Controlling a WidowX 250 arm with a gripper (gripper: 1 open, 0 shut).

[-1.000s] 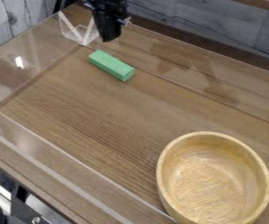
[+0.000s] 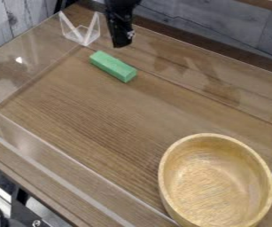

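Observation:
My gripper is a dark shape at the top centre, above and behind a green block that lies on the wooden tabletop; the gripper is too small and dark to show whether it is open or shut. A clear, whitish plastic object stands just left of the gripper near the back edge.
A large round tan bowl occupies the front right. The middle and left front of the table are bare. A low wall runs along the back, and dark cables show beyond the lower left edge.
The gripper and arm have shifted slightly and appear narrower at the top centre. The block, plastic object and bowl have not moved.

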